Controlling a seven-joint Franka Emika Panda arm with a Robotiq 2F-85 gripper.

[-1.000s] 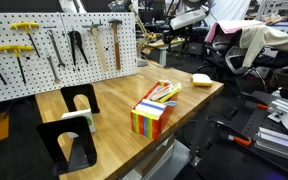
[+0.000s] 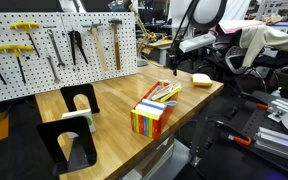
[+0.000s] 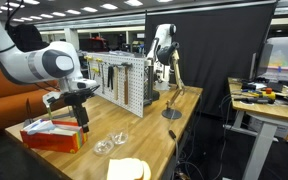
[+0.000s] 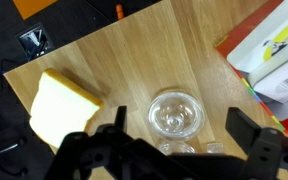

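Note:
My gripper stands open, its two dark fingers wide apart at the bottom of the wrist view. Between and below them, a round clear dish (image 4: 176, 114) lies on the wooden table, apart from the fingers. More clear glass shows just under it, partly hidden by the gripper. Two clear dishes can be seen on the table in exterior view 2. There the gripper (image 3: 70, 99) hangs above the tabletop. In exterior view 1 the gripper (image 2: 187, 68) is above the table's far part.
A red box (image 2: 156, 106) with colourful packets stands on the table, at the upper right in the wrist view. A pale yellow-and-white block (image 4: 62, 106) lies at the left there. Black bookends (image 2: 66, 143) and a pegboard (image 2: 64, 45) with tools line the far side.
The arm has come down towards the table within the last second. The box and the block have not moved.

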